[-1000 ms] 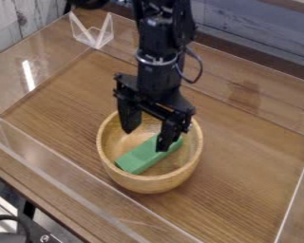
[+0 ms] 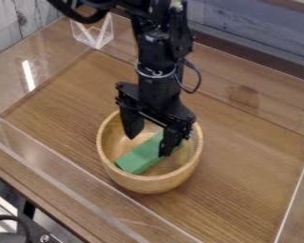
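Note:
A green block (image 2: 143, 155) lies tilted diagonally inside a round light wooden bowl (image 2: 152, 181) in the centre of the camera view. My black gripper (image 2: 159, 131) is over the bowl, open, its two fingers spread to the left and right above the block, partly covering the block's upper end.
The wooden table (image 2: 241, 180) is largely clear to the left and right of the bowl. A clear plastic object (image 2: 91, 27) stands at the back left. A pale wall runs along the top right. A black cable piece shows at the bottom left corner.
My gripper has shifted slightly, with its fingers a little lower and differently angled over the bowl. The block and bowl look unchanged.

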